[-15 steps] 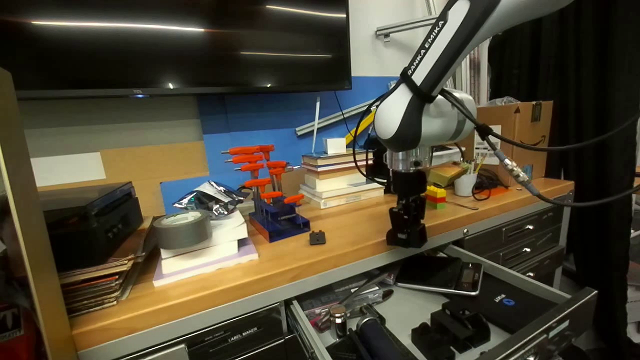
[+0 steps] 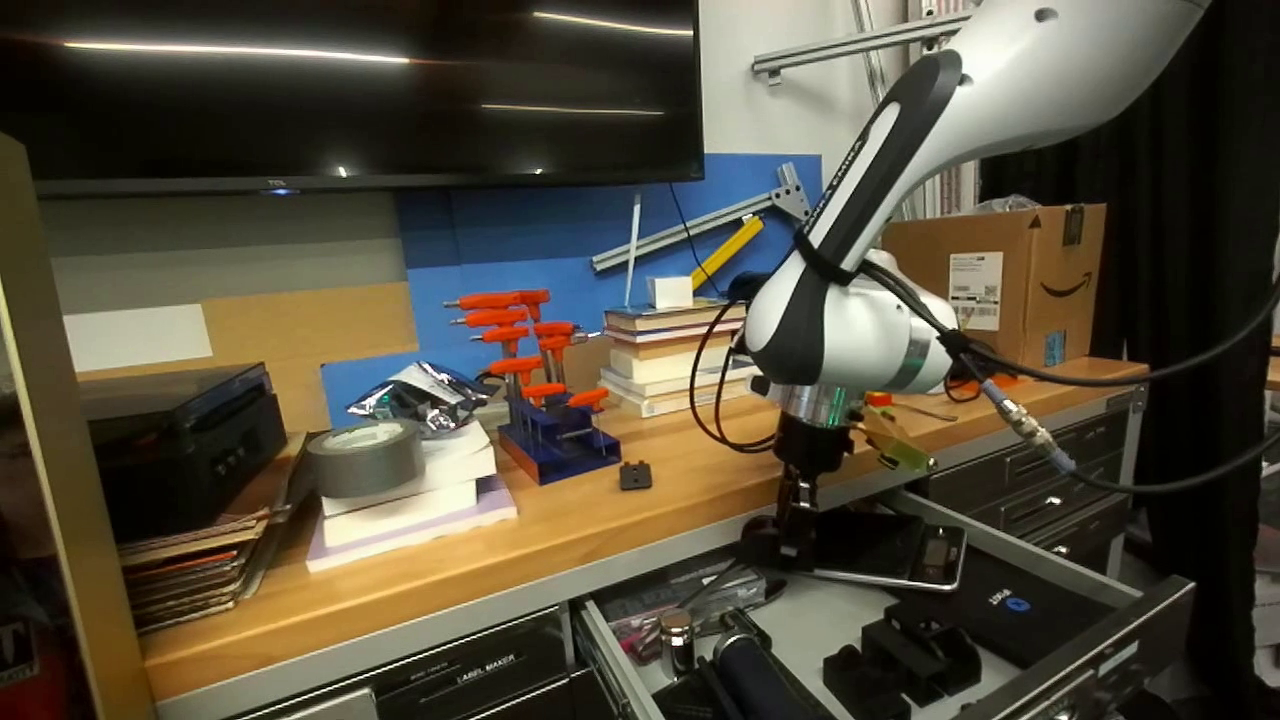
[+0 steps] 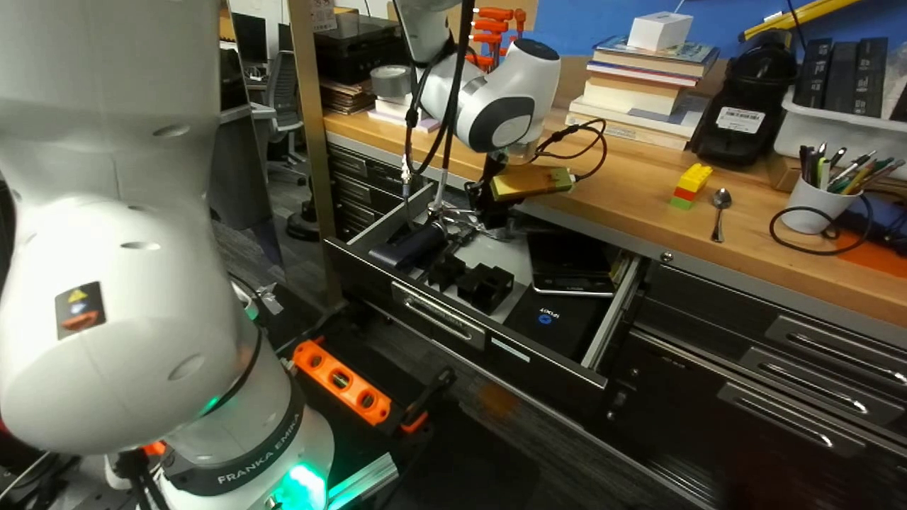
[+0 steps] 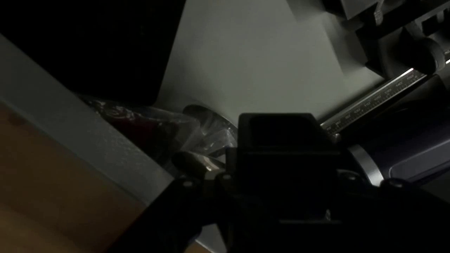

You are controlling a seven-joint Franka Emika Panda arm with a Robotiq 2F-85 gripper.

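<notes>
My gripper (image 2: 780,550) is lowered into the back of the open drawer (image 2: 636,666), beside a black tablet-like device with a silver edge (image 2: 936,564). In one exterior view the gripper (image 3: 493,219) stands behind the black blocks (image 3: 485,287). A black, hollow-topped block between my fingers fills the lower middle of the wrist view. Close to its left lie a clear plastic packet (image 4: 168,128) and dark shiny handle-like pieces (image 4: 192,163). The spacing of the fingers is lost in shadow.
The drawer also holds a steel ruler (image 4: 375,99), a dark cylindrical tool (image 2: 762,678) and a flat black case (image 2: 1002,606). Bare drawer floor (image 4: 253,54) shows in the middle. The wooden worktop (image 2: 672,504) overhangs the drawer's back, close to the arm.
My gripper has come down from above the worktop's front edge into the back of the drawer, and the wrist has turned. The drawer's visible contents look unmoved.
</notes>
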